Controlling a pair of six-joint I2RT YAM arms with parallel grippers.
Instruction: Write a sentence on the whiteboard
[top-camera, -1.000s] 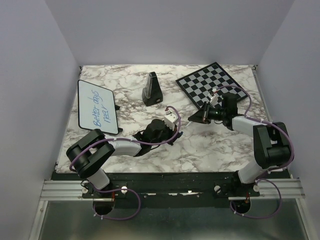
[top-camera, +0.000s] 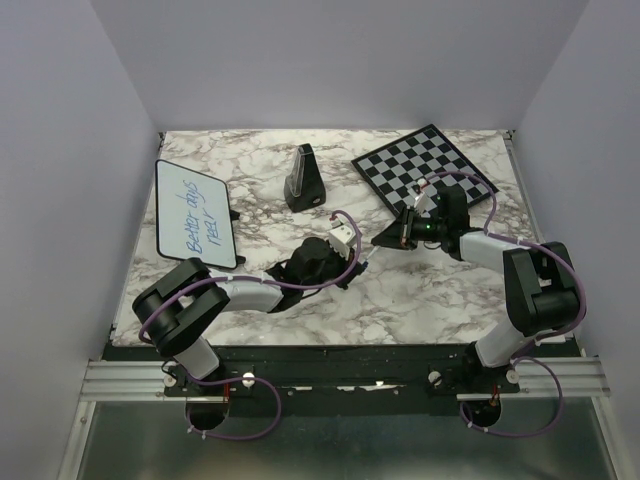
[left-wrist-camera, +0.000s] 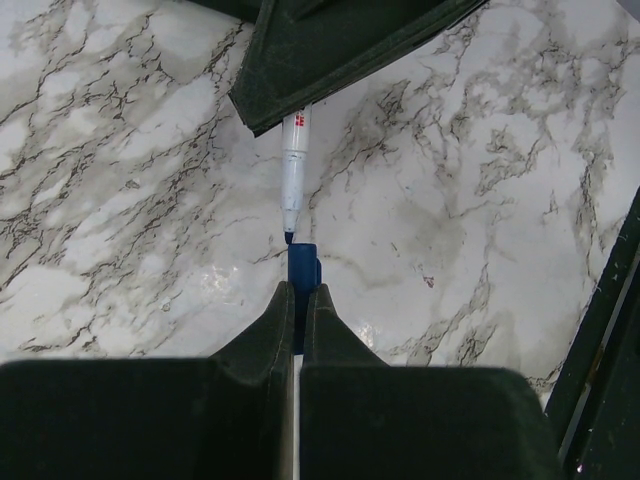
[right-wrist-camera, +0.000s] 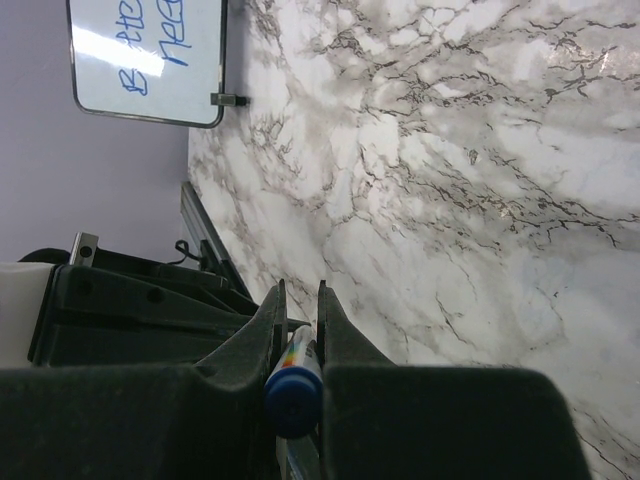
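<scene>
The whiteboard (top-camera: 194, 190) lies at the left of the table, reading "Better days near" in blue. My left gripper is shut on a blue marker cap (left-wrist-camera: 304, 260), held at table centre. Just beyond it in the left wrist view, a white marker (left-wrist-camera: 294, 170) points its dark tip at the cap's mouth, very close to it. My right gripper is shut on that marker, whose blue rear end shows between its fingers; its body extends from beneath the right gripper in the left wrist view.
A checkered board (top-camera: 425, 160) lies at the back right. A black holder (top-camera: 307, 185) stands at the back middle. Bare marble (top-camera: 410, 305) lies in front of the grippers, with the table edge below.
My right gripper has moved slightly left, bringing the marker nearer the cap. The left arm looks unchanged.
</scene>
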